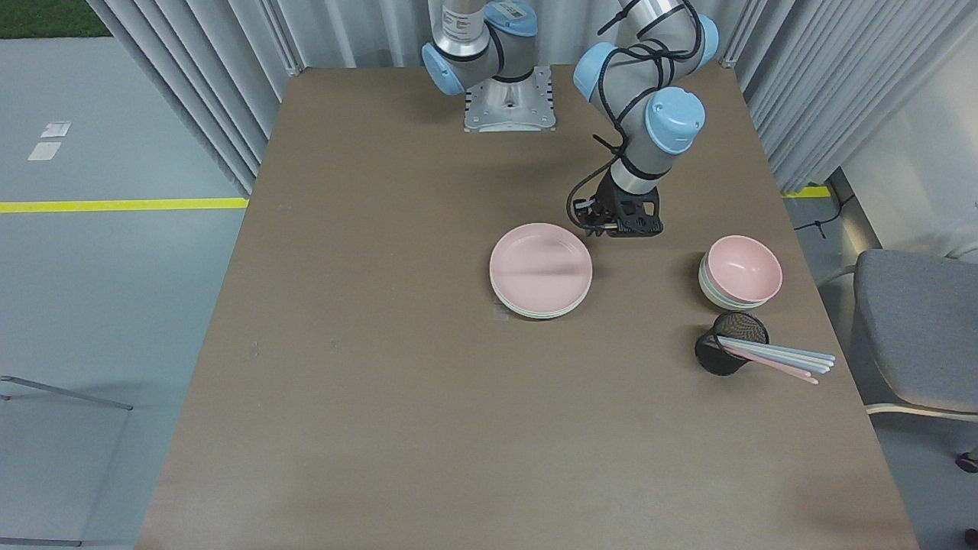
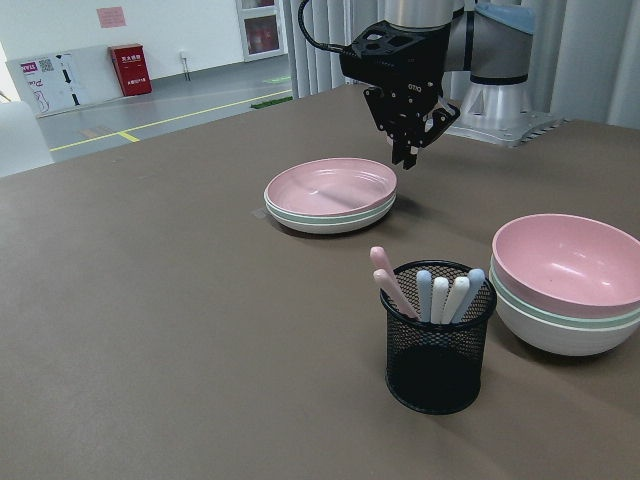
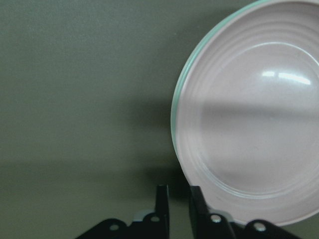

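A pink plate (image 1: 541,264) rests on mint and white plates in a stack on the table, seen also in the left view (image 2: 330,186). My gripper hangs above the stack's edge; in the wrist view its two fingertips are a short way apart with nothing visible between them, just beside the rim of the pink plate (image 3: 249,124). In the front view the black gripper (image 1: 623,216) is behind and right of the plates, and in the left view it is raised above the table.
Stacked bowls (image 1: 743,264) with a pink one on top stand at the right. A black mesh cup (image 2: 432,365) holding several chopsticks (image 1: 775,353) stands in front of them. The table (image 1: 385,394) is clear at left and front.
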